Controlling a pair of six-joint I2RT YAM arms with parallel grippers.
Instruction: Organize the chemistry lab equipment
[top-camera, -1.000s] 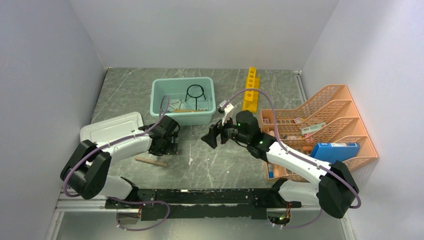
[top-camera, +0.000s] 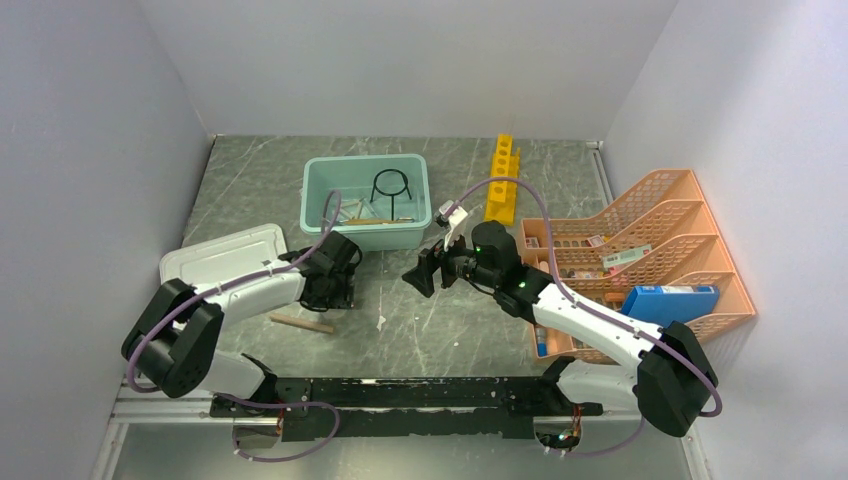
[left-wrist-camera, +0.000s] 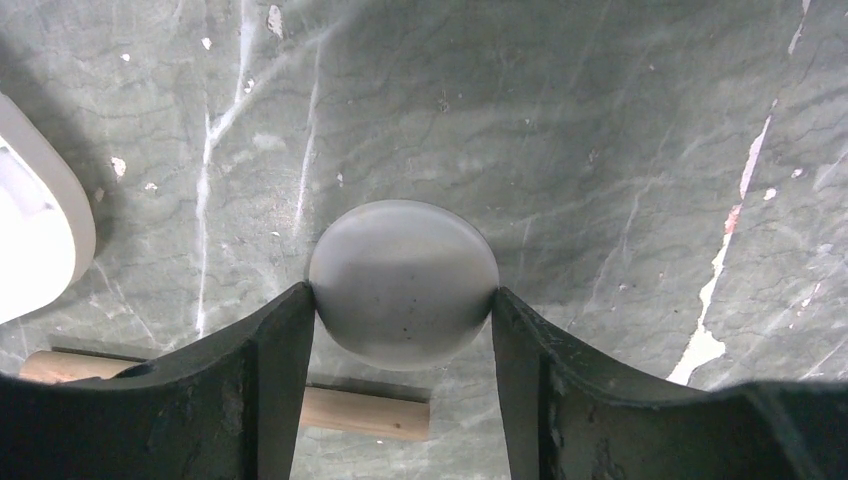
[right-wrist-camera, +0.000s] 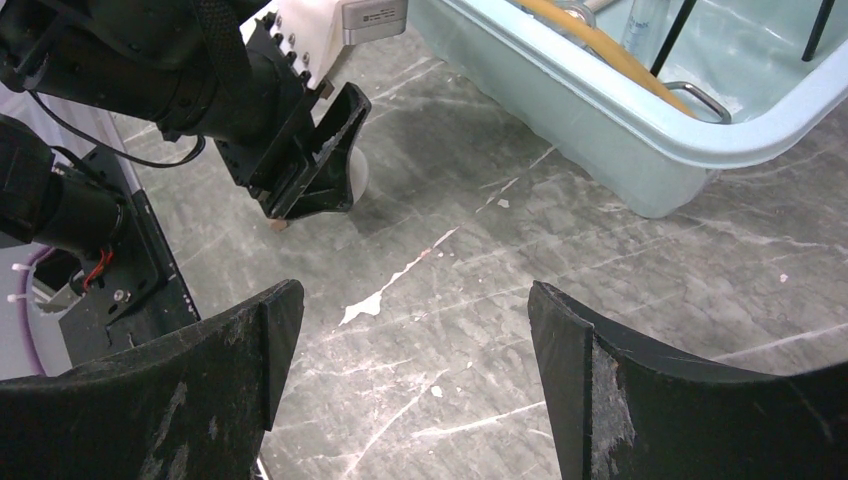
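Observation:
In the left wrist view a pale round disc-like piece (left-wrist-camera: 404, 275) sits between the fingertips of my left gripper, which touch or nearly touch its sides; whether they grip it is unclear. A wooden rod (left-wrist-camera: 365, 410) lies just in front of it, also seen in the top view (top-camera: 300, 323). The right gripper hangs open over bare table, nothing between its fingers. A teal bin (top-camera: 365, 240) at the back holds a black ring stand (top-camera: 392, 205), a glass piece and other tools.
A white tray (top-camera: 200, 255) lies at left, a yellow rack (top-camera: 501, 180) stands at back right, and a peach sectioned organizer (top-camera: 690, 185) with boxes and small items fills the right. The middle front of the table is clear.
In the top view the left gripper's fingers shift very slightly around the piece beneath them. The right arm has not moved.

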